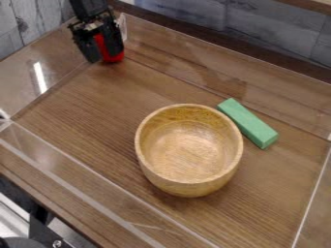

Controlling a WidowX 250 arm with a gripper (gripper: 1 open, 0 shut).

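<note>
My dark gripper (pixel 96 44) is at the top left of the camera view, over a red object (pixel 111 50) that lies on the wooden table (pixel 91 126). The gripper is partly in front of the red object; its fingers look parted, and whether they touch the object is unclear.
A tan bowl (pixel 189 149) sits at the lower centre right. A green bar-shaped block (pixel 247 123) lies to its upper right. The table's left and middle are otherwise clear. A pale edge runs along the far left.
</note>
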